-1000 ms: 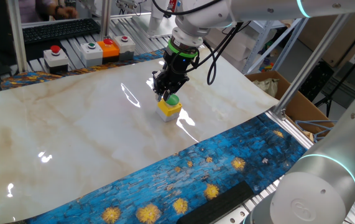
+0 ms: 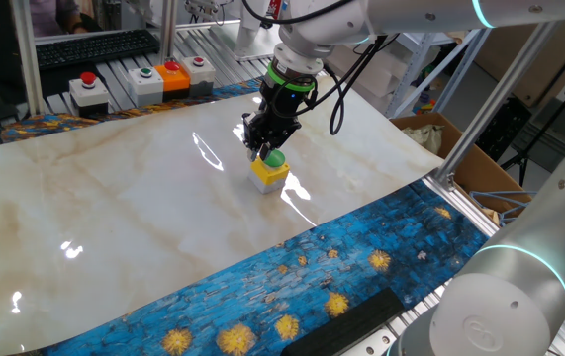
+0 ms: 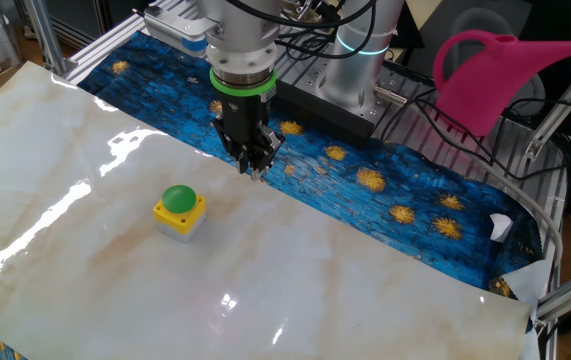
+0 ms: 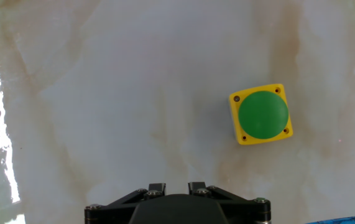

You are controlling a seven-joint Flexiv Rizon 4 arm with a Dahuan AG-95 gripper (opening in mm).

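Note:
A push button box with a green dome on a yellow top (image 3: 178, 211) and a pale base stands upright on the marbled sheet. From above, its green dome (image 4: 263, 115) is right of centre in the wrist view. My gripper shows at the bottom edge of that view, its black fingertips a narrow gap apart with only sheet visible between them. In exterior view 2 the gripper (image 3: 250, 172) hangs above the sheet, clear of the box. Exterior view 1 shows the gripper overlapping the green button (image 2: 274, 158) from in front.
Several other button boxes, including an orange one (image 2: 172, 81), line the far side beside a keyboard (image 2: 86, 47). A pink watering can (image 3: 480, 75) stands near the arm's base. The marbled sheet (image 2: 114, 208) around the green button is otherwise clear.
My arm, the gripper and the green button box have held still. Only a person's hand behind the keyboard has shifted.

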